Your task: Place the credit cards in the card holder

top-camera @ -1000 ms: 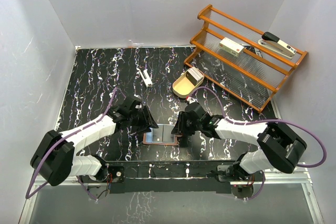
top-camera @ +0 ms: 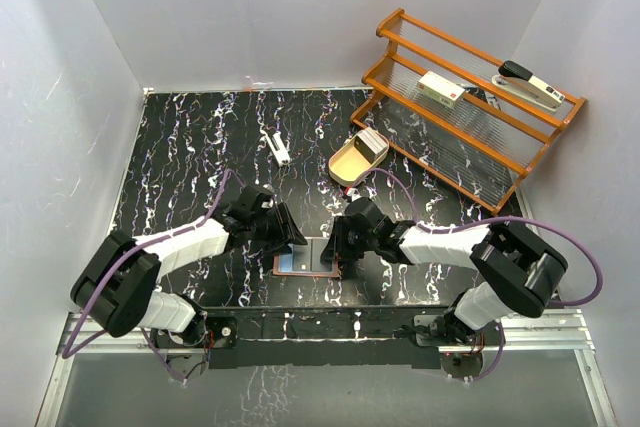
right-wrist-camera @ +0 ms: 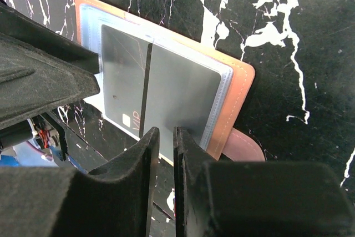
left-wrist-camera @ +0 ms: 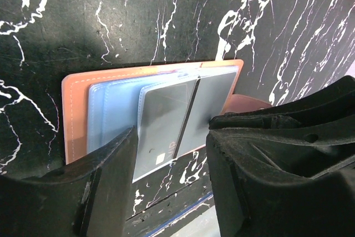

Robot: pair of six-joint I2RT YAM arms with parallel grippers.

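Note:
An open card holder [top-camera: 283, 273] with a pinkish-orange border and pale blue lining lies flat at the front middle of the table. A grey card [right-wrist-camera: 183, 92] with a dark stripe and "VIP" lettering lies over the holder, inside its clear-edged pocket area; how deep it sits I cannot tell. My left gripper is open above the holder's blue side, its fingers well apart with nothing held. My right gripper hovers by the card's near right edge, its fingers slightly parted, a narrow gap between them and nothing visible in it.
Behind the holder stands a yellow tray [top-camera: 346, 165] with a small box [top-camera: 371, 143] in it. A slim white item [top-camera: 278, 150] lies at the back. To the right, a wooden rack [top-camera: 480, 142] carries a white box [top-camera: 441, 88] and a stapler [top-camera: 530, 84]. The left of the table is clear.
Both arms have shifted slightly: the left gripper's fingers reach further right over the holder, and the right gripper has come a little left. The holder looks unmoved.

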